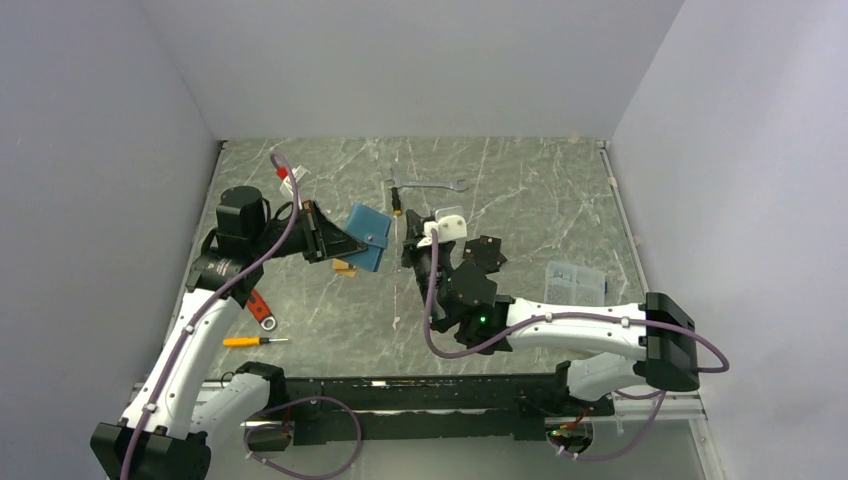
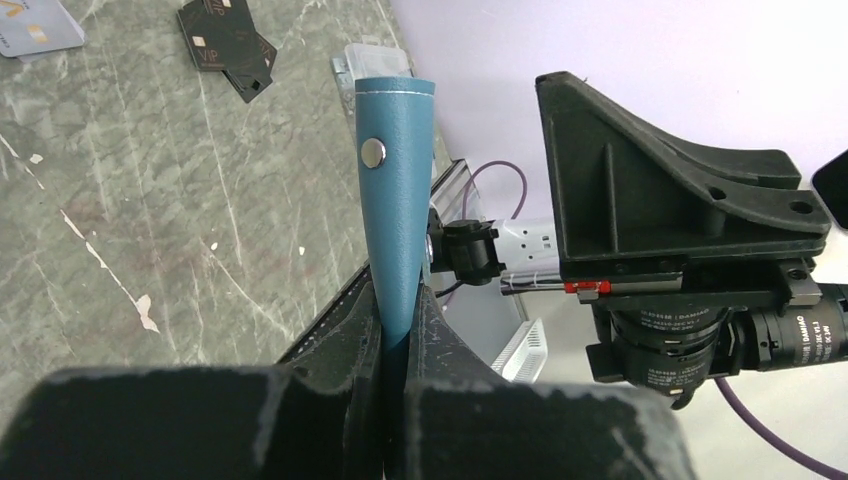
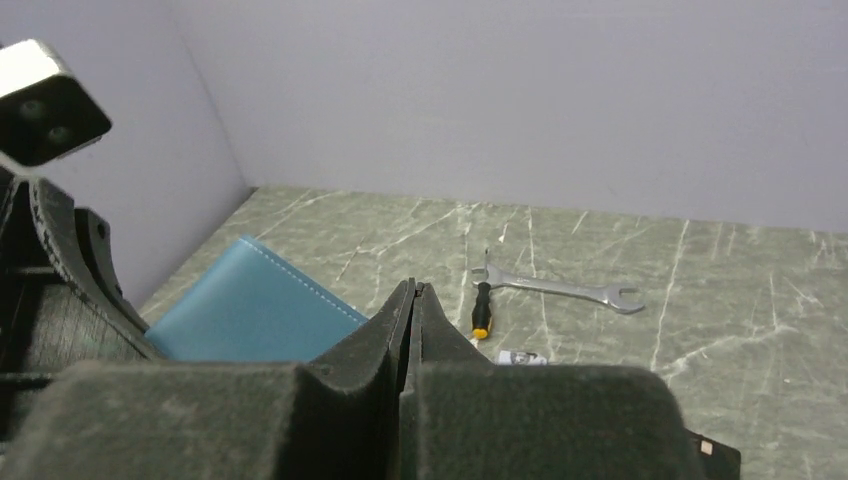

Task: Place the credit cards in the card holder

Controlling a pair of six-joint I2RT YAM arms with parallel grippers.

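The blue card holder is raised at centre-left in the top view, my left gripper shut on it; in the left wrist view it stands edge-on with a snap button. My right gripper is shut, nothing visible between its fingertips, just right of the holder. Black cards lie in an overlapping pile on the table, right of centre in the top view. A pale card lies nearby, mostly hidden from the top camera by the right arm.
A wrench and screwdriver lie at the back. An orange tool and yellow screwdriver lie front left, a clear plastic box at the right. The back right table is clear.
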